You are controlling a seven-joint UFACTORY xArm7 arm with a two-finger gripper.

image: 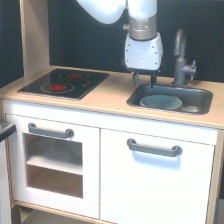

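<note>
A pale teal round dish (161, 102), a plate or shallow bowl, lies in the grey sink (196, 104) at the right of the counter. My white arm reaches down from the top of the view, and my gripper (145, 79) hangs over the back left part of the sink. Its two dark fingers stand apart, with nothing visible between them. The dish is a little lower in the view and to the right of the fingertips; the exact height gap cannot be judged.
A dark faucet (181, 62) rises behind the sink, close to my gripper's right. On the left is a black stovetop (65, 83) with red rings, nothing on it. Bare wooden counter (112, 98) lies between. Below are an oven-like door (54, 165) and a cabinet door (155, 180).
</note>
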